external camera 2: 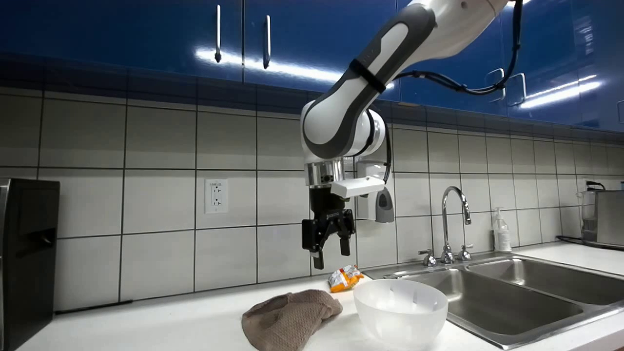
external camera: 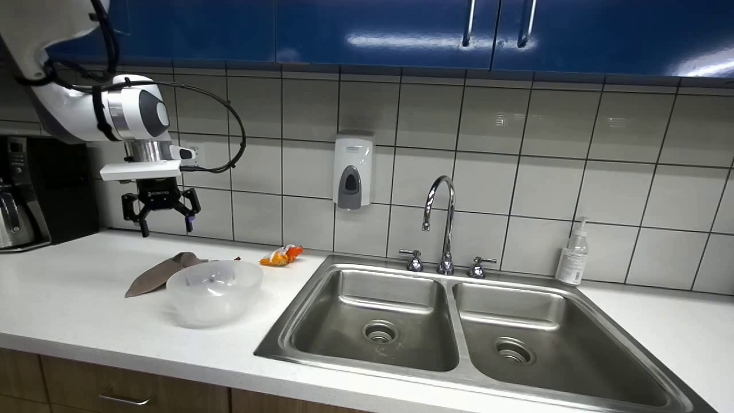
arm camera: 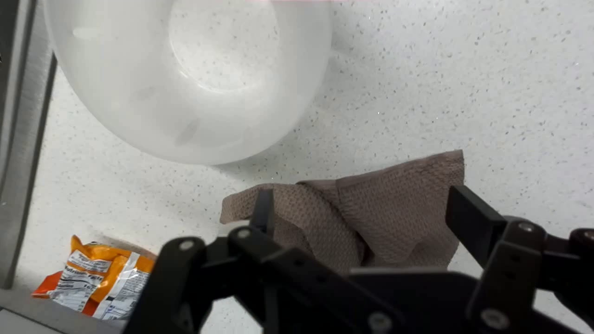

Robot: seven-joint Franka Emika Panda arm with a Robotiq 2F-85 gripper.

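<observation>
My gripper (external camera: 167, 229) hangs open above the counter, its fingers pointing down with nothing between them. Below it a crumpled brown cloth (arm camera: 401, 206) lies on the white surface; in the wrist view the fingertips frame it from either side, apart from it in height. Beside the cloth, toward the sink, stands a translucent white bowl (external camera 2: 403, 313), upright, and it looks empty in the wrist view (arm camera: 222, 44). An orange and silver snack packet (external camera: 281, 255) rests near the tiled wall, behind the bowl.
A double steel sink (external camera: 451, 323) with a tall faucet (external camera: 448, 227) fills the counter to the right. At the left end stands a black coffee maker (external camera: 51, 186). Blue cupboards (external camera: 385, 31) hang overhead. Counter left of the cloth is otherwise bare.
</observation>
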